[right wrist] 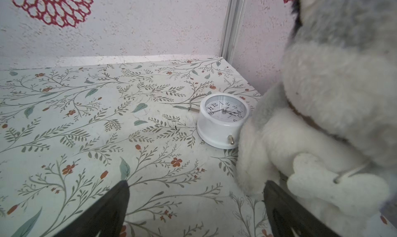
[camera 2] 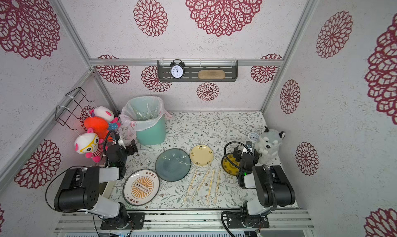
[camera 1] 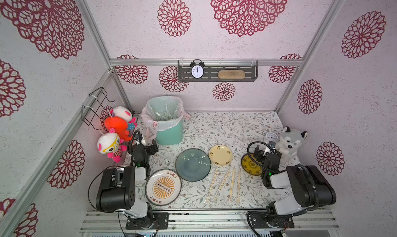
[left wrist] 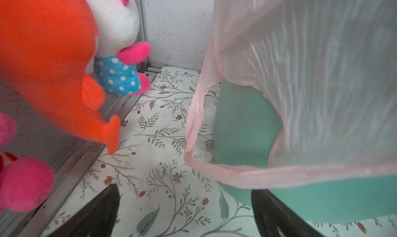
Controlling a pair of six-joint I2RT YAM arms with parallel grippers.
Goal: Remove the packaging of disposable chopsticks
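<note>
Several pale, thin chopsticks [camera 1: 231, 185] lie spread out on the patterned cloth at the front middle, among the plates. Whether any wrapper covers them is too fine to tell in the top views. Clear crinkled plastic [camera 1: 166, 113] lies inside the lined green bin [camera 1: 169, 133]. My left gripper stands open beside the bin, its fingers apart and empty. Over at the right, my right gripper is open too, near the grey plush dog [right wrist: 339, 113], with only cloth showing between its fingers.
A white-and-orange plate [camera 1: 163, 187], a blue plate [camera 1: 193, 165], a yellow plate [camera 1: 220, 155] and a brown dish [camera 1: 251, 164] surround the chopsticks. Plush toys [camera 1: 117, 131] crowd the left edge. A white clock [right wrist: 223, 120] stands by the dog. The back middle is clear.
</note>
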